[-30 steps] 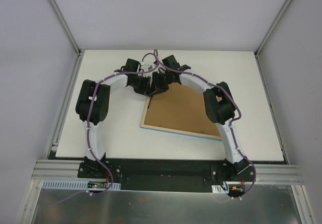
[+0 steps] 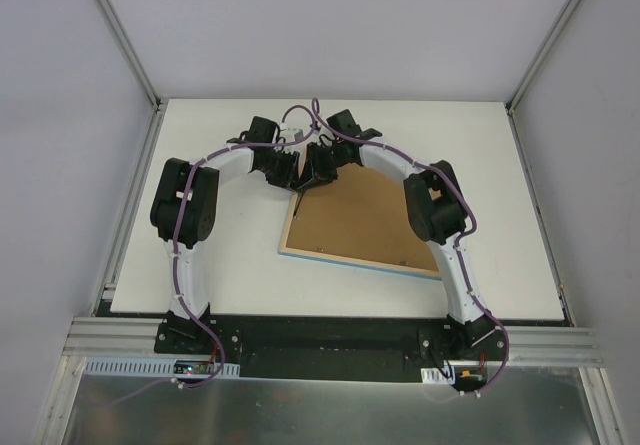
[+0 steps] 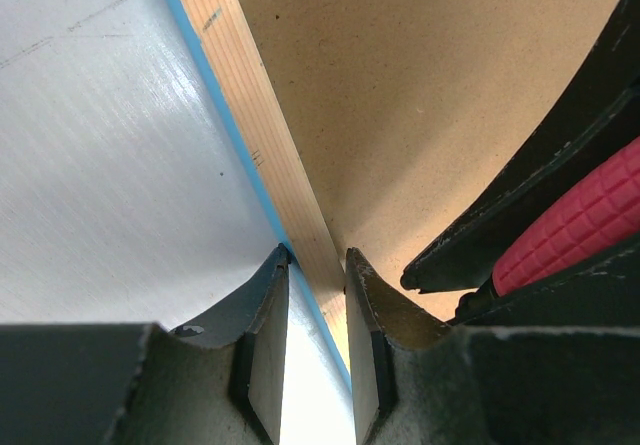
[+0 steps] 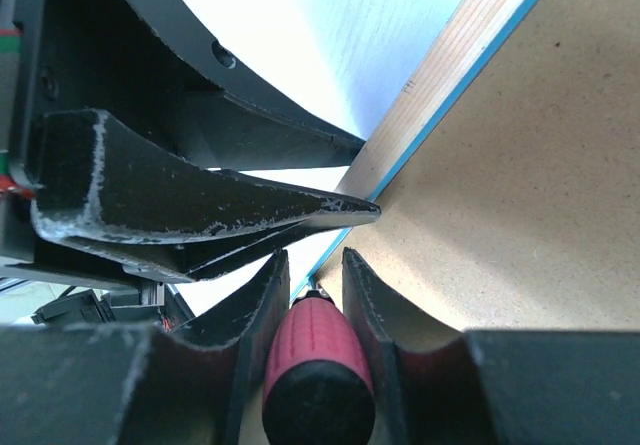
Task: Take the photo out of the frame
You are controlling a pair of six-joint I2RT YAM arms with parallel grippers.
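Note:
The photo frame (image 2: 360,225) lies back-up on the white table, showing its brown backing board (image 4: 530,195) inside a pale wooden rim (image 3: 260,135) with a blue edge. My left gripper is at the left rim, fingertips on either side of the wood strip, only slightly apart. Close beside it, over the board's edge, my right gripper is shut on a red-handled tool (image 4: 318,365), whose tip reaches down at the rim. The photo itself is hidden.
Both arms meet over the frame's upper left part, the grippers almost touching. The table (image 2: 210,275) is clear left of and below the frame; walls stand at the back and sides.
The right arm has shifted very slightly to the right since a second ago; otherwise the top view looks the same.

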